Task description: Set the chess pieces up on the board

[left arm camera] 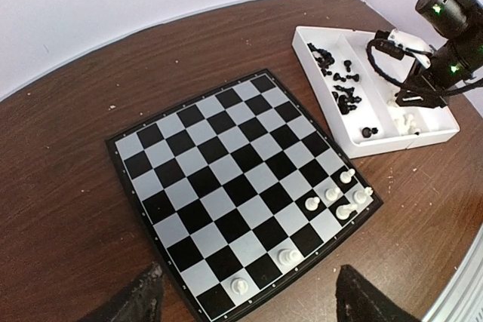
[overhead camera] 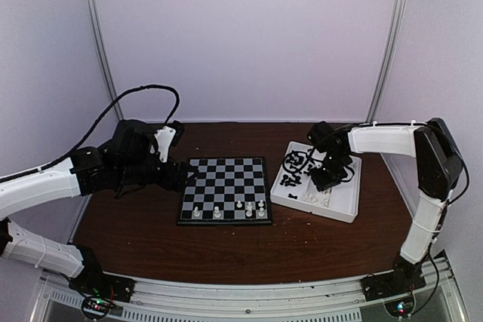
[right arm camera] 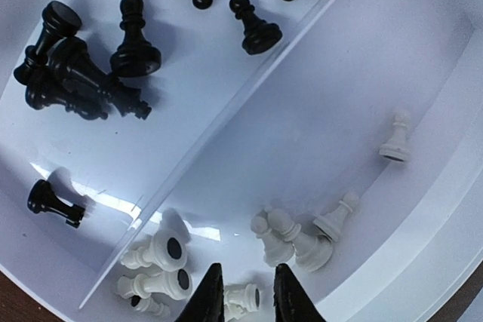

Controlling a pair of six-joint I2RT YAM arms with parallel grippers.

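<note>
The chessboard (overhead camera: 226, 186) lies in the middle of the table. Several white pieces stand along its near side, among them a white piece (left arm camera: 289, 256) and a corner piece (left arm camera: 239, 286). Over the board's left edge, my left gripper is open and empty. My right gripper is part open above the white half of the tray (right arm camera: 302, 141), with a white piece (right arm camera: 242, 296) visible below and between its fingers, not clearly gripped. Left of it lie more white pieces (right arm camera: 155, 284); to the right is a cluster of white pawns (right arm camera: 294, 239).
A divider (right arm camera: 196, 145) splits the tray; several black pieces (right arm camera: 136, 43) lie scattered beyond it. One white pawn (right arm camera: 396, 137) rests apart by the tray's far wall. The table (overhead camera: 189, 254) in front of the board is clear.
</note>
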